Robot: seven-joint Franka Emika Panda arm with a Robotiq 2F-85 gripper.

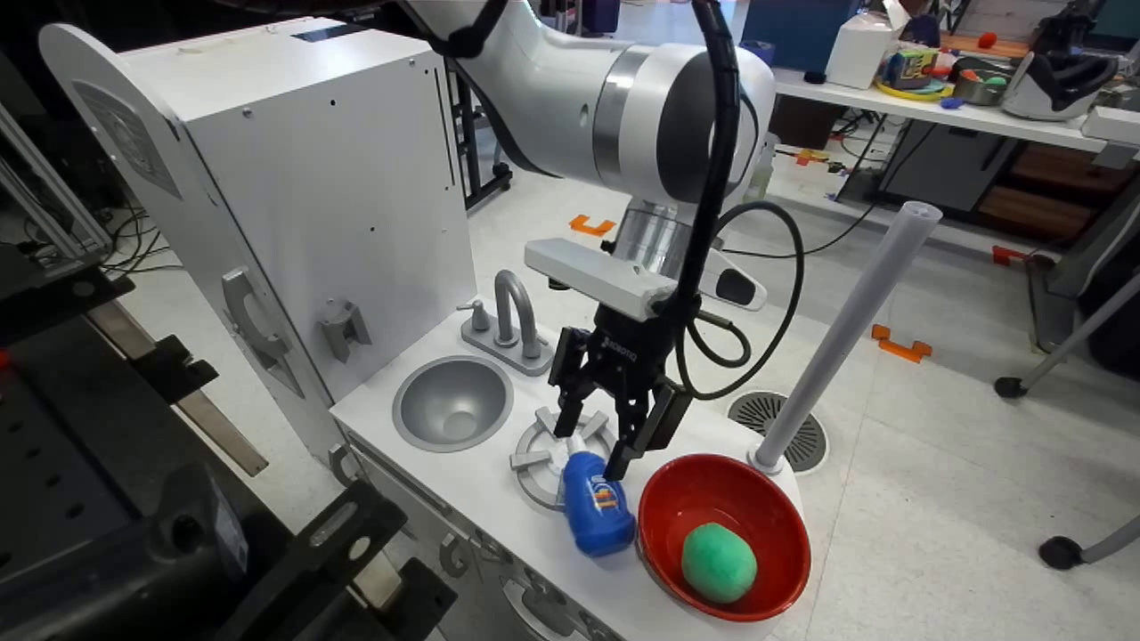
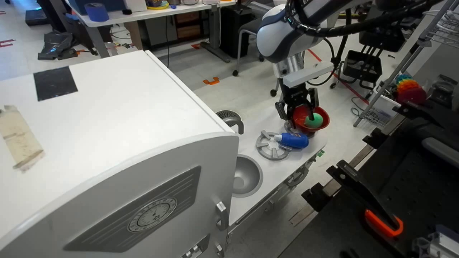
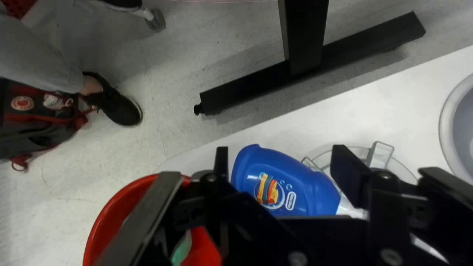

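A blue bottle with a white neck lies on its side on the white counter, its neck over the grey burner ring. Seen from the wrist, the bottle shows its label up, partly hidden by the fingers. Above the bottle's neck end, my gripper has its fingers spread well apart, with no grip on the bottle. In the second exterior view the gripper is behind the bottle. Right beside the bottle stands a red bowl holding a green ball.
A grey sink and faucet lie left of the burner. A white post rises at the counter's right corner, behind the bowl. The tall white cabinet stands at the left end.
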